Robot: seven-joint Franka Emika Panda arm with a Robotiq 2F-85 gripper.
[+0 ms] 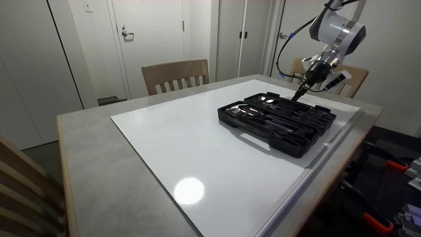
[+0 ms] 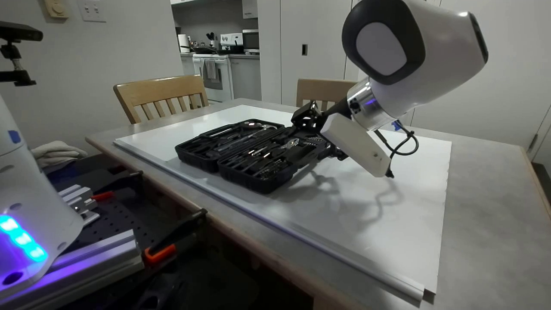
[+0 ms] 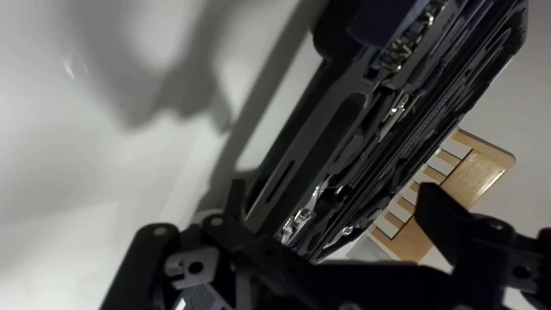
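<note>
A black tool case (image 1: 272,126) lies opened flat on the white board, its two halves full of metal and dark tools. At the case's outer long edge, on the side away from exterior view 1, my gripper (image 1: 295,98) points down at a slant. In the wrist view the gripper is open, with one finger (image 3: 235,199) by the white board side of the case rim and the other finger (image 3: 439,212) over on the tool side. The case edge (image 3: 304,155) runs diagonally between them; whether the fingers touch it, I cannot tell.
A large white board (image 1: 177,134) covers most of the table and is bare apart from the case. A metal rail (image 2: 289,227) runs along its edge on the robot's side. Wooden chairs (image 1: 177,73) stand around the table.
</note>
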